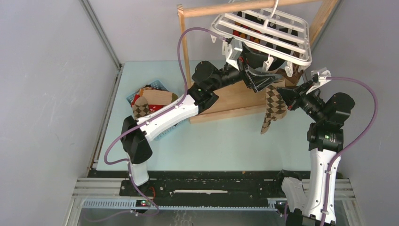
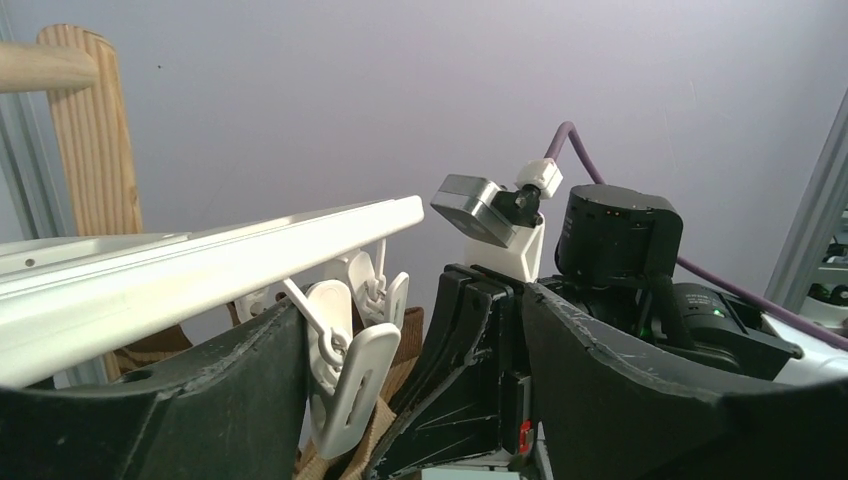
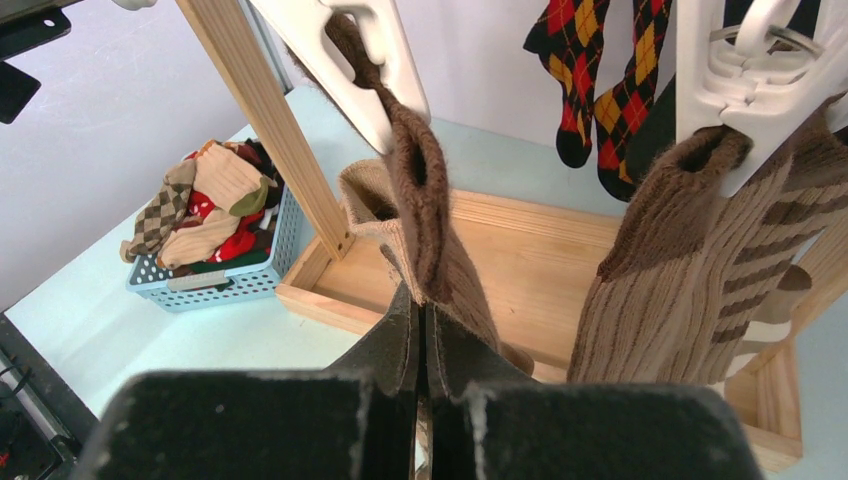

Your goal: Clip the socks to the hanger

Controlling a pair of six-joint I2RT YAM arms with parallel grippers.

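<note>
Under the front of the white hanger, a checkered sock with a beige cuff hangs down. My right gripper is shut at its upper part, and in the right wrist view the fingertips meet on the beige cloth. My left gripper stands open at the hanger's front edge. In the left wrist view a white clip is between its spread fingers, nearer the left one. A brown-cuffed sock hangs from another clip.
Dark argyle socks hang further back. A blue basket of loose socks stands to the left. The wooden frame surrounds the hanging area, and the table in front is clear. Both arms are close together under the hanger.
</note>
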